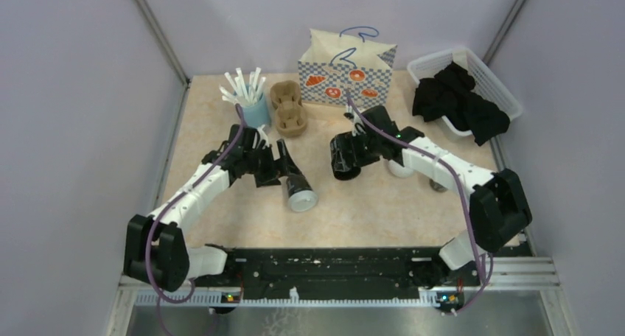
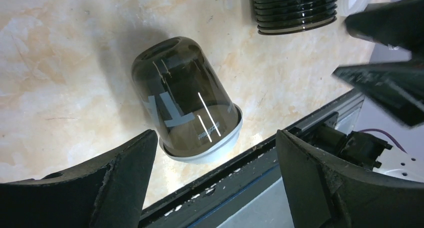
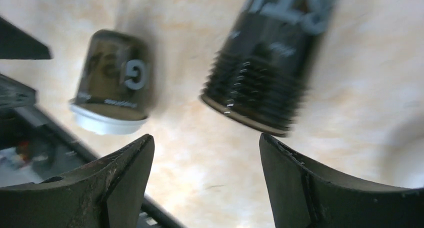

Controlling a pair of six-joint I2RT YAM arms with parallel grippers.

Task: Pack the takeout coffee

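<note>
A dark cup (image 1: 296, 183) (image 2: 185, 98) lies on its side, its white lid (image 1: 301, 201) (image 2: 215, 150) towards the table's front edge. My left gripper (image 1: 276, 170) is open just left of and behind it, nothing held. To the right lies a dark cylinder (image 1: 346, 172) (image 3: 265, 63) with ribs at its front end, like nested cups. Over it stands my right gripper (image 1: 350, 154), open, hiding part of it in the top view. A brown moulded cup carrier (image 1: 292, 121) sits at the back, beside the checked paper bag (image 1: 343, 84) with blue handles.
A blue holder (image 1: 257, 115) with white straws stands at the back left. White lids (image 1: 400, 168) sit partly behind the right arm. At the back right is a white basket (image 1: 495, 93) with black cloth. The table's front strip is clear.
</note>
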